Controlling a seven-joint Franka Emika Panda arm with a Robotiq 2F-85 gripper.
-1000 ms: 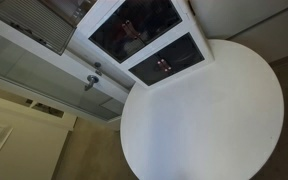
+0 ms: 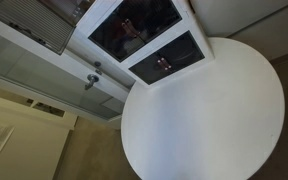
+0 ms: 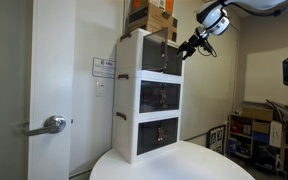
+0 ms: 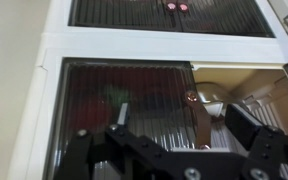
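Note:
A white cabinet point(image 3: 127, 95) with dark ribbed doors in three tiers stands on the round white table point(image 2: 204, 110). In its top compartment one door point(image 3: 156, 48) is swung open, while the other door point(image 4: 94, 105) is shut. My gripper point(image 3: 188, 50) is up at that top compartment, in front of the shut door. The wrist view shows my gripper open, its fingers apart near the shut door's inner edge and brown handle point(image 4: 199, 120). Whether a finger touches the door, I cannot tell. Pale items partly show inside the open half.
Lower doors point(image 3: 159, 96) on the cabinet are shut. Brown boxes point(image 3: 152, 18) rest on top of it. The tabletop is otherwise bare. A room door with a metal handle point(image 3: 49, 125) stands to the left, and shelves point(image 3: 252, 128) to the right.

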